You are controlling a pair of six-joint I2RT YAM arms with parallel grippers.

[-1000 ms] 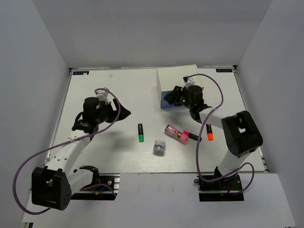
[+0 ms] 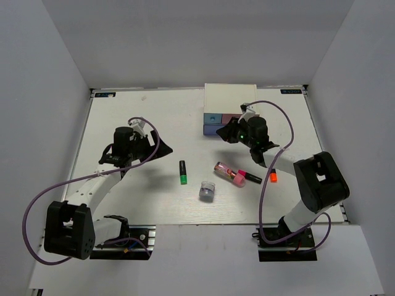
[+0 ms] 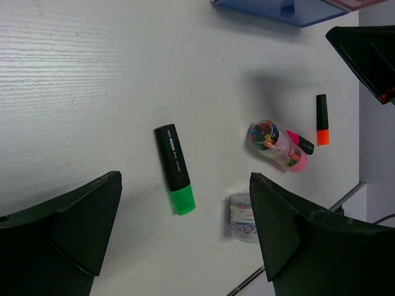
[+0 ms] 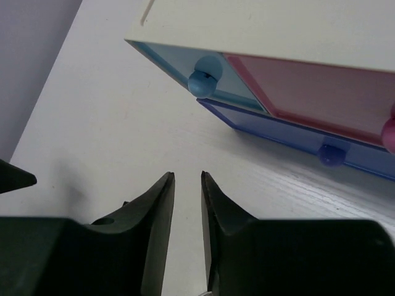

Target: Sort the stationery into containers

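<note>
The drawer box has a light-blue drawer, a pink drawer beside it and a dark-blue drawer underneath, all with round knobs. Just in front of its left end is my right gripper, its fingers slightly apart and nothing between them. My left gripper hangs wide open and empty over the left of the table. A black marker with a green end lies in front of it. To the right are a clear bottle with a pink cap, a pink-ended marker and an orange-ended marker.
Near the front edge stands a clear round jar. Open table stretches left of the drawer box. The right arm reaches over the right side, partly covering the orange-ended marker.
The drawer box has turned and now sits squarer, its front shifted left. My right gripper has drawn slightly away from its front. The left arm has shifted slightly right and forward.
</note>
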